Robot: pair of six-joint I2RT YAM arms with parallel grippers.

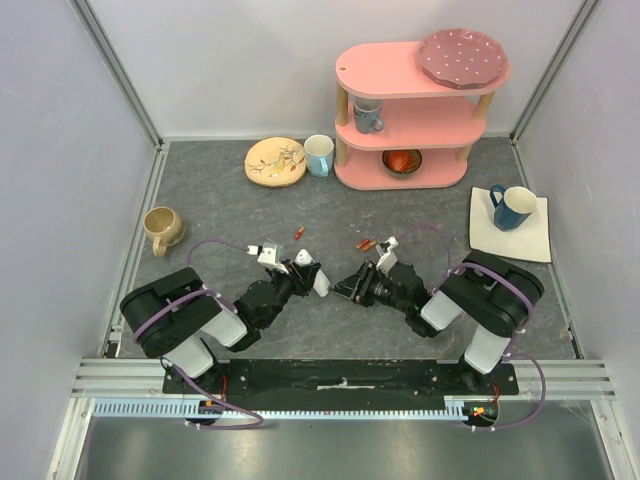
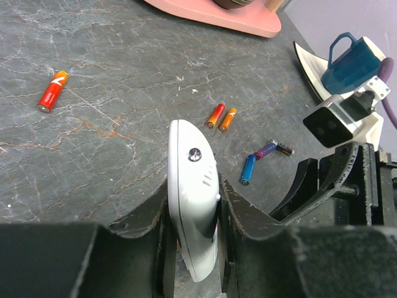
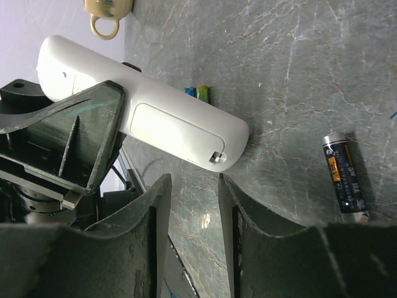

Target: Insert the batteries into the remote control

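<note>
My left gripper (image 1: 300, 270) is shut on the white remote control (image 2: 192, 186), which is held tilted above the table. In the right wrist view the remote (image 3: 177, 127) shows a closed panel with a small latch at its end. My right gripper faces that end with nothing between its fingers, which stand part open. A dark battery (image 3: 344, 177) lies beside it. In the left wrist view loose batteries lie on the table: red-orange (image 2: 53, 91), red (image 2: 216, 115), orange (image 2: 227, 120), blue (image 2: 247, 169) and purple (image 2: 265, 151). Green and blue ones (image 3: 202, 94) also show.
A pink shelf (image 1: 420, 130) stands at the back with mugs and a bowl. A plate (image 1: 275, 162), a white mug (image 1: 319, 155) and a tan mug (image 1: 163, 230) surround the back left. A blue mug (image 1: 514, 208) sits on a square white plate at right. The table's middle is largely clear.
</note>
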